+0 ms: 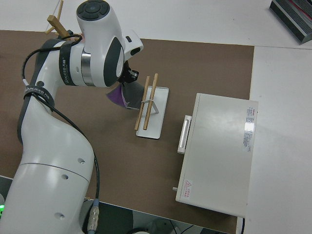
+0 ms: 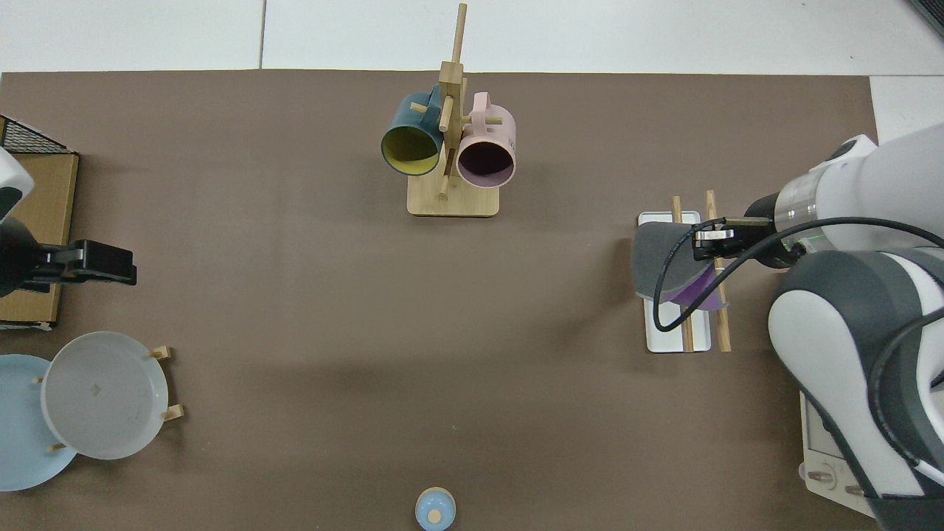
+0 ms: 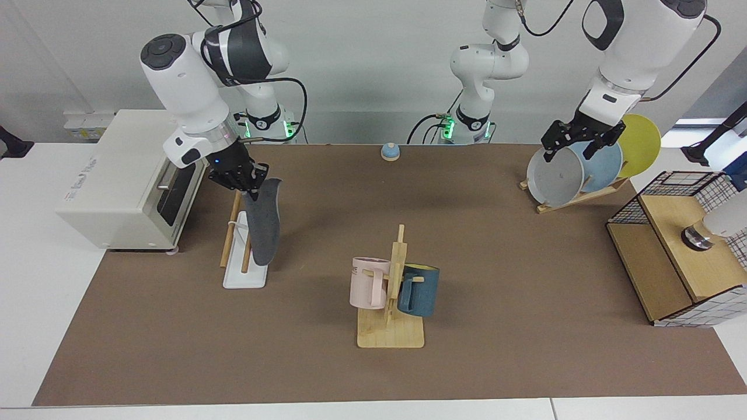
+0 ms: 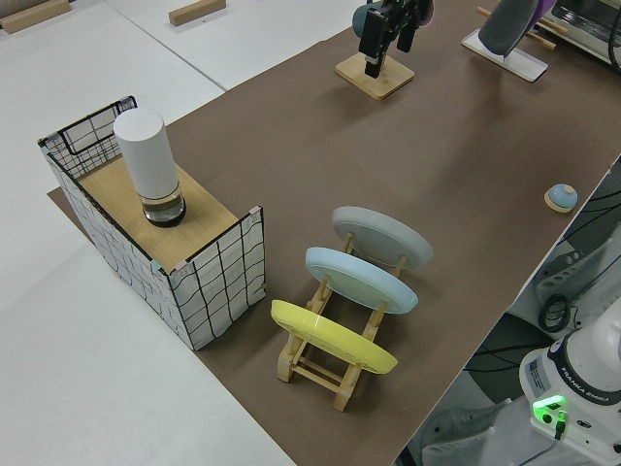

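My right gripper is at a white rack with wooden rods. A grey felt pad hangs below its fingertips in the left view, a purple one beside it in the front view; the fingers appear shut on the grey pad, though partly hidden. My left gripper hangs at the left above the plate rack; whether it is open or shut is unclear.
A mug tree with blue and pink mugs stands at the back. A wire shelf is at the left, a white oven at the right. A small blue object lies near the front edge. The middle is clear.
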